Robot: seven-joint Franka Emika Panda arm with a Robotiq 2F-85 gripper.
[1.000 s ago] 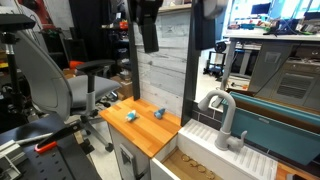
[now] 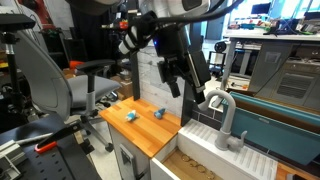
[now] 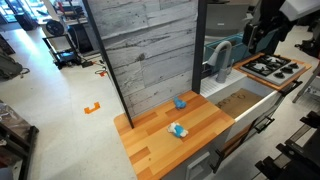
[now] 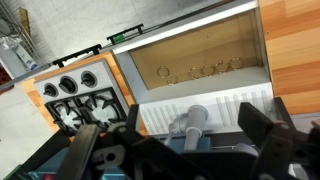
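My gripper (image 2: 184,92) hangs in the air above the toy kitchen, pointing down, its fingers apart with nothing between them. In the wrist view the open gripper has the grey faucet (image 4: 196,122) and the white drawer edge below it. An open drawer (image 4: 198,65) holds several small rings on its brown floor. On the wooden counter (image 3: 165,138) lie two small blue items: one plain blue (image 3: 180,103), the other blue and white (image 3: 178,130).
A stove (image 4: 85,90) with burners and knobs sits at the drawer's far end. Behind the counter rises a white plank wall (image 3: 150,50). The faucet (image 2: 228,115) stands tall beside the drawer. Much of the counter is bare.
The blue items, drawer and faucet have stayed in place.
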